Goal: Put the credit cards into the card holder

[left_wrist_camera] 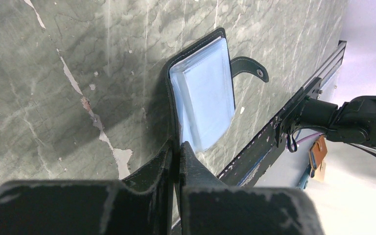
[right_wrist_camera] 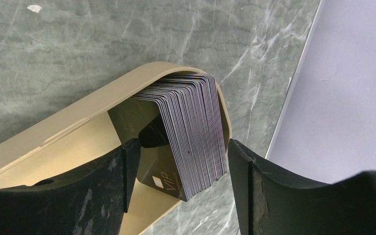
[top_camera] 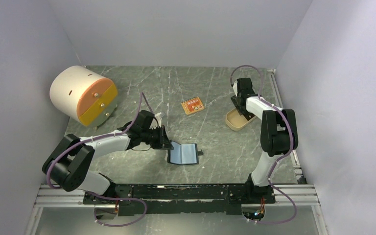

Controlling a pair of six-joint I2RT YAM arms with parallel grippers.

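The card holder (top_camera: 189, 153) lies spread on the table, with dark covers, pale blue sleeves and a snap strap (left_wrist_camera: 248, 67) on its right side. My left gripper is shut on the holder's dark left cover edge. A thick stack of black credit cards (right_wrist_camera: 196, 132) leans inside a tan oval box (right_wrist_camera: 73, 115), the top card lettered "VIP". Above the stack my right gripper stands open, one finger (right_wrist_camera: 132, 171) on either side of the stack in the right wrist view, holding nothing. In the top view the right arm hides most of the cards.
An orange-red box or notepad (top_camera: 192, 105) lies mid-table toward the back. At the back left stands a white drum-shaped cabinet (top_camera: 81, 93) with an orange and yellow face. Grey table is bare between the holder and the tan box.
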